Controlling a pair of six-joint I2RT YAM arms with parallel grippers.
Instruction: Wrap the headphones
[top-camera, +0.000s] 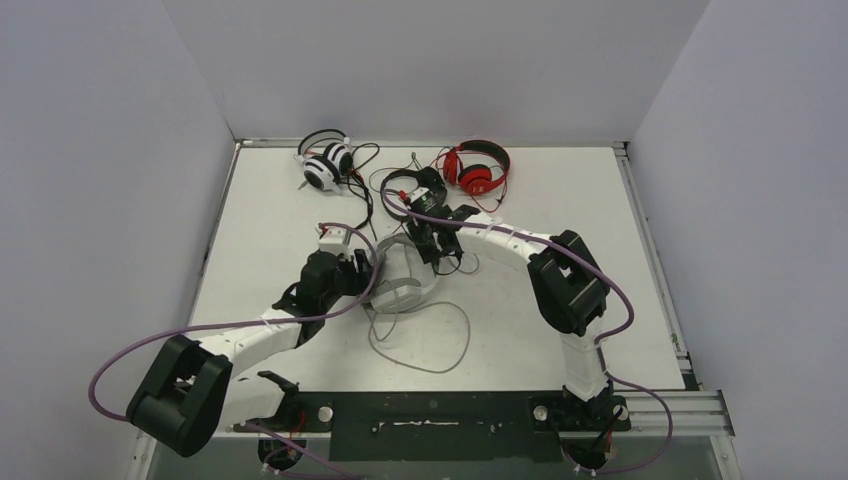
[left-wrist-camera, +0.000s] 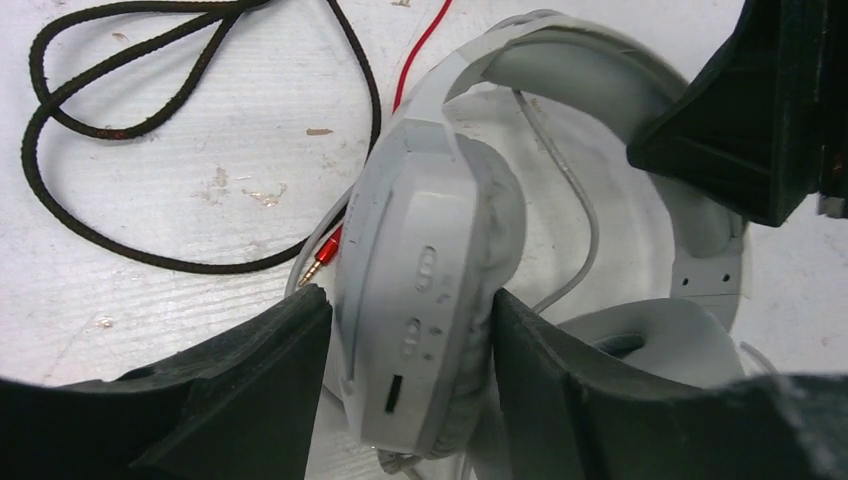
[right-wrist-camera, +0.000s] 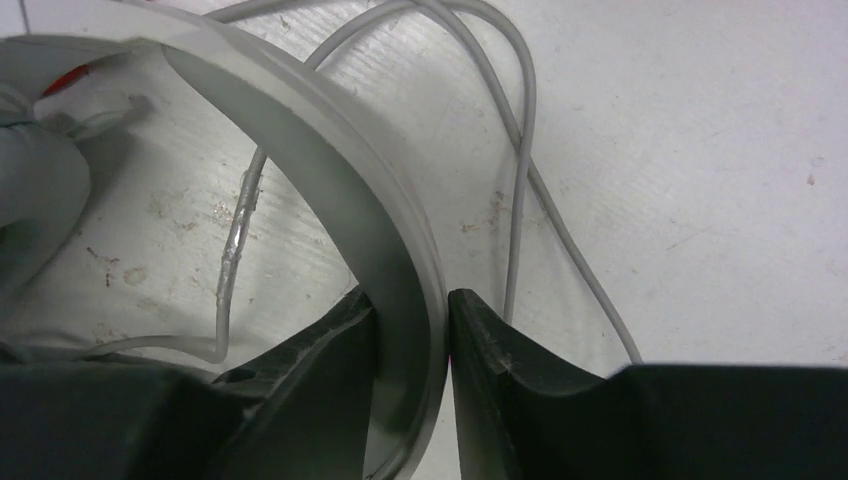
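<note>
Grey headphones (top-camera: 398, 297) lie mid-table, a grey cable (top-camera: 467, 330) looping in front of them. My left gripper (top-camera: 366, 270) is at their left side; in the left wrist view its fingers (left-wrist-camera: 270, 350) straddle one ear cup (left-wrist-camera: 415, 300), close to both faces. From the right, my right gripper (top-camera: 430, 258) reaches down over the headband. In the right wrist view the band (right-wrist-camera: 405, 290) runs between its fingers, with little or no gap. Whether either finger grips firmly cannot be told.
Behind lie black-and-white headphones (top-camera: 322, 172), black headphones (top-camera: 395, 208) and red headphones (top-camera: 478, 180). A black braided cable (left-wrist-camera: 165, 262) and a red plug (left-wrist-camera: 330, 245) lie close to the grey ear cup. The table's right side is clear.
</note>
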